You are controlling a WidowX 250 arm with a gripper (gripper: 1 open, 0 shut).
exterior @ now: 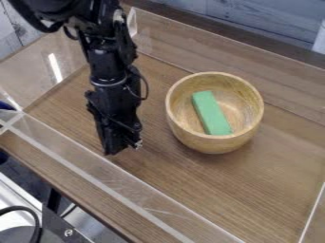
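Observation:
The black robot arm (109,71) reaches down from the top left to the wooden table. Its gripper (117,140) is low over the table, left of a light wooden bowl (234,138); whether it is open or shut is hard to tell. A green block (210,112) lies inside the bowl.
Bare wooden table (178,185) stretches in front of the gripper and bowl and behind them. A clear edge strip crosses the lower left, with a black cable in the bottom-left corner.

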